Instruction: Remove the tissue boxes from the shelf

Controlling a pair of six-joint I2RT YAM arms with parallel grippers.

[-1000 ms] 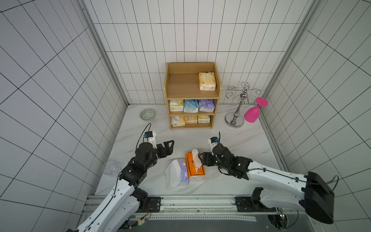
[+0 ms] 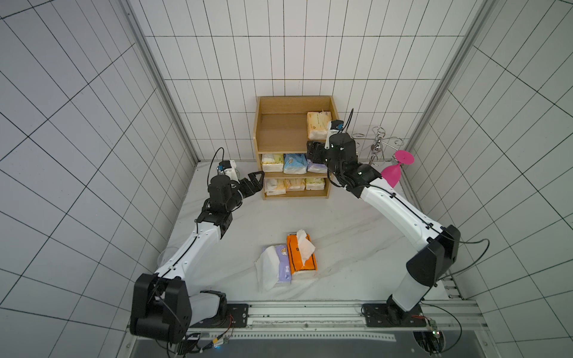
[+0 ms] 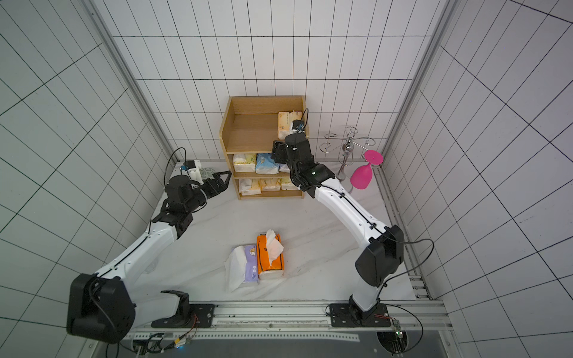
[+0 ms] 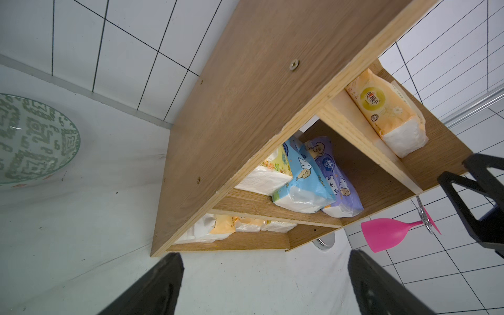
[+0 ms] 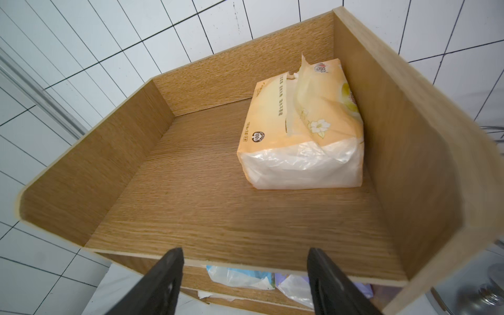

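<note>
One yellow-orange tissue pack (image 5: 302, 131) sits on the top board of the wooden shelf (image 5: 199, 210), against its right side wall. My right gripper is open in front of the top board's edge, its fingers empty and apart from the pack. On the middle level stand a yellow-green pack (image 4: 267, 173), a blue pack (image 4: 304, 181) and a purple pack (image 4: 336, 178). Several pale packs (image 2: 294, 185) fill the bottom level. Beside the shelf's left side my left gripper (image 2: 256, 180) hangs open and empty.
A purple-white pack (image 2: 275, 265) and an orange pack (image 2: 302, 253) lie on the front of the table. A patterned bowl (image 4: 34, 139) stands left of the shelf. Right of it is a metal rack (image 2: 377, 146) with a pink cup (image 2: 392, 174). The table's middle is clear.
My right arm has risen and reached from the orange pack on the table up to the shelf's top level. My left gripper has moved back and up to the shelf's left side.
</note>
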